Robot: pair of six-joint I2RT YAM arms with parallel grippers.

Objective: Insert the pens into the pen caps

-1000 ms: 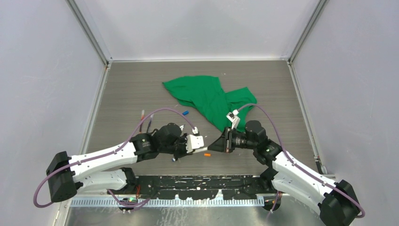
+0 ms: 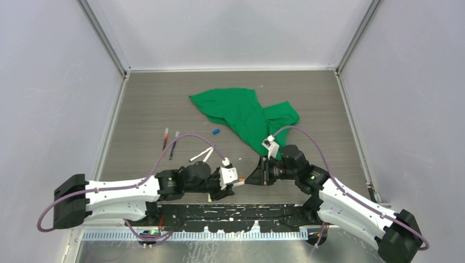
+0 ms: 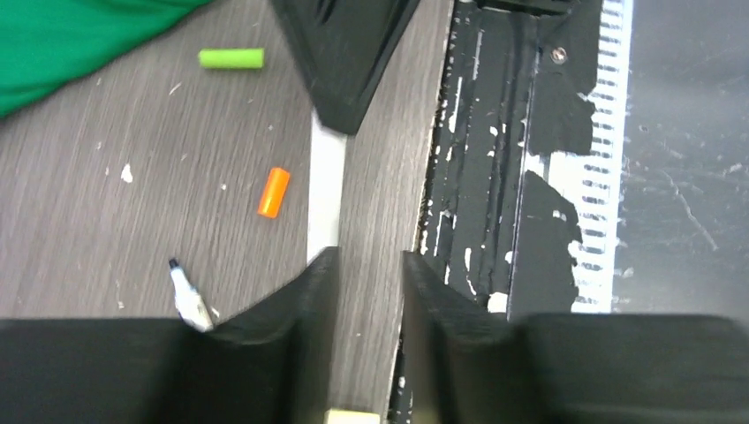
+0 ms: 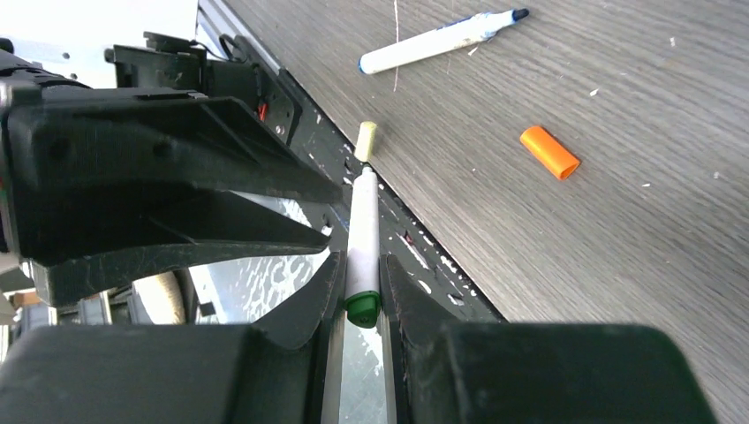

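Note:
My right gripper is shut on a white pen [image 4: 363,221] whose green end [image 4: 362,311] faces the right wrist camera. That pen reaches toward my left gripper, which stands part open with its fingertips just beside the pen. In the left wrist view the white barrel [image 3: 325,185] runs down to the left finger [image 3: 305,291], where its end is hidden. A pale yellow cap [image 4: 366,141] appears beyond the pen's tip, seemingly down on the table. Loose caps are orange [image 3: 275,193], lime green [image 3: 231,58] and blue [image 2: 216,131].
Two slim dark-and-clear pens [image 2: 165,138] lie at the left. White pens, one blue-tipped [image 4: 442,41], rest behind the left gripper. A green cloth [image 2: 241,112] covers the back middle. The table's front edge is close below both grippers; the right side is clear.
My left gripper has shifted slightly toward the front edge and parted from the pen. The yellow cap now shows below it, and white pens behind it are uncovered. The right gripper has moved little.

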